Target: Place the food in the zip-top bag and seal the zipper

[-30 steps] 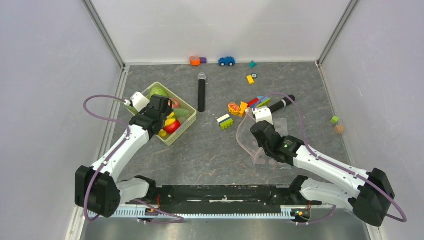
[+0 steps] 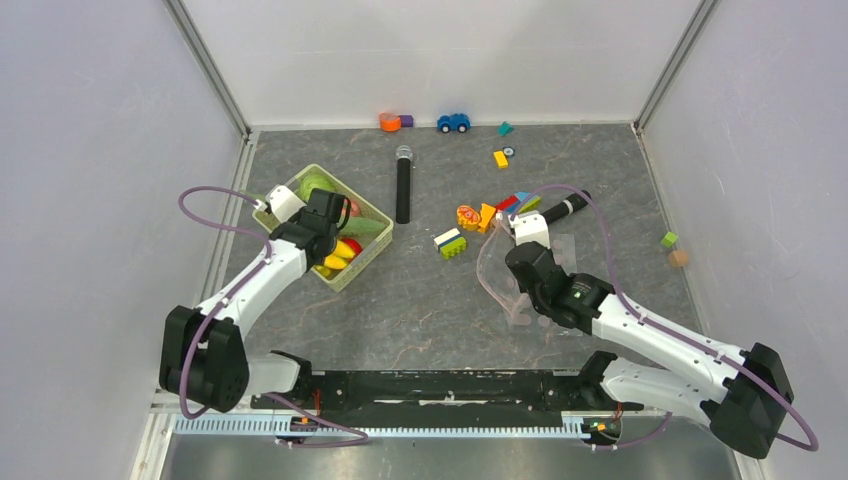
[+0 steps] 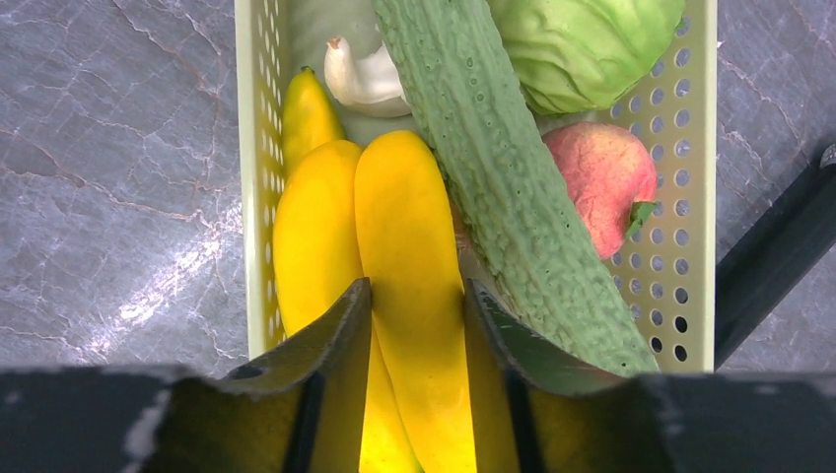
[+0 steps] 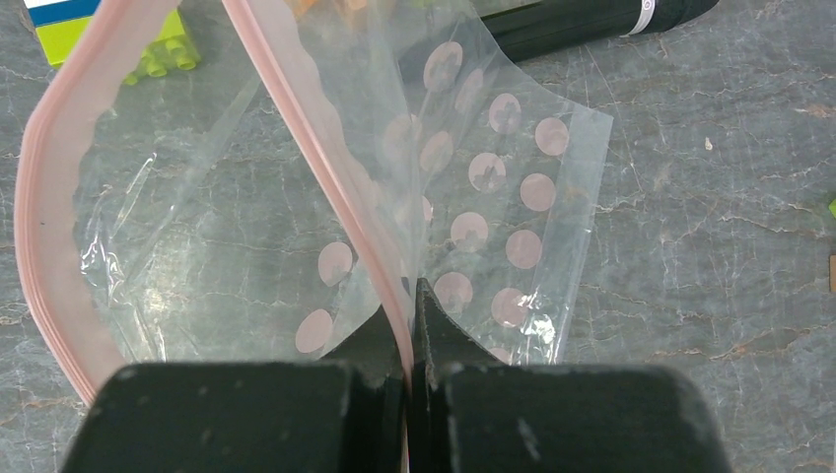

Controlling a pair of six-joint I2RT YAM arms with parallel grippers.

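In the basket point(image 2: 365, 268) lie yellow fruits point(image 3: 409, 227), a cucumber point(image 3: 513, 177), cabbage point(image 3: 582, 54) and peach point(image 3: 596, 177). My left gripper has its fingertips either side of the middle yellow fruit; whether they grip it is unclear. The clear zip bag point(image 4: 197, 256), with pink zipper edges, lies on the right of the table, its mouth spread. My right gripper is shut at the bag, a pink edge running between or against its fingers.
A microphone point(image 2: 403, 190) lies right of the basket, another point(image 2: 568, 207) behind the bag. Toy blocks point(image 2: 450, 245) and other small toys are scattered at the middle, back and right. The front middle of the table is clear.
The left gripper has shifted slightly over the basket and the fruit under it looks rearranged in the top view. The right arm has moved very slightly.
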